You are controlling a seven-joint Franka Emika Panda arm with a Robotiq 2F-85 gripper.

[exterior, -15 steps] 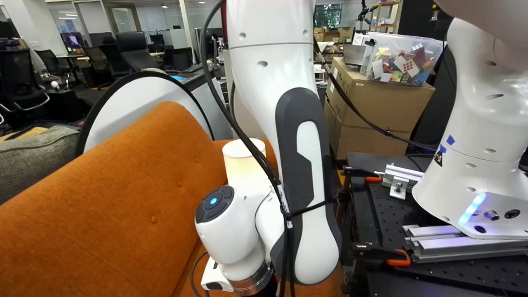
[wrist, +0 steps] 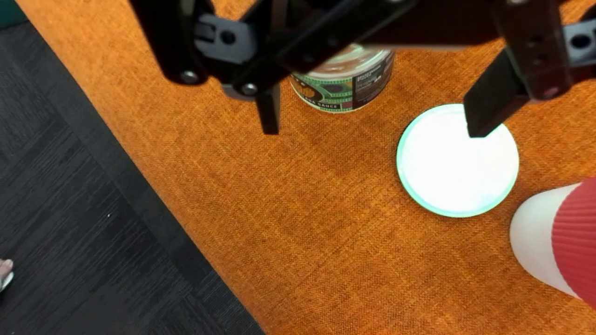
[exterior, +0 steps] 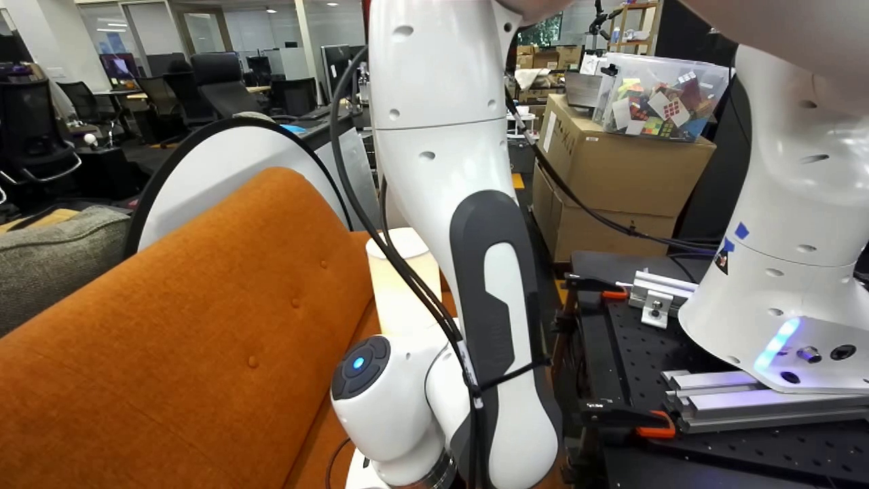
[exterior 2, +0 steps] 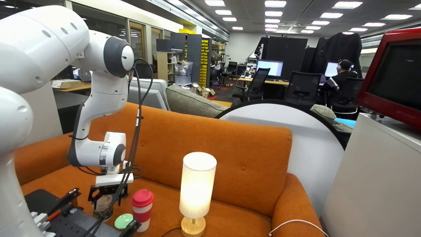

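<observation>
Seen from the wrist, my gripper is open, its fingers spread wide over the orange seat. The jar (wrist: 346,89), with a green and dark label, stands behind the fingers, partly covered by the gripper's linkage. A round pale lid with a green edge (wrist: 457,178) lies flat beneath the right finger; whether they touch I cannot tell. To its right is a red and white cup (wrist: 537,234), cut off by the frame. In exterior view 2 the gripper (exterior 2: 103,205) is low around the jar (exterior 2: 102,202), with the green lid (exterior 2: 124,221) and upright cup (exterior 2: 142,207) alongside.
A lit lamp (exterior 2: 198,185) stands on the orange sofa (exterior 2: 244,166) right of the cup. My mounting table (exterior: 733,448) with clamps borders the seat. Black cables hang along the arm. Bare seat lies toward the front edge in the wrist view.
In exterior view 1 the arm's wrist has moved lower and slightly to the right.
</observation>
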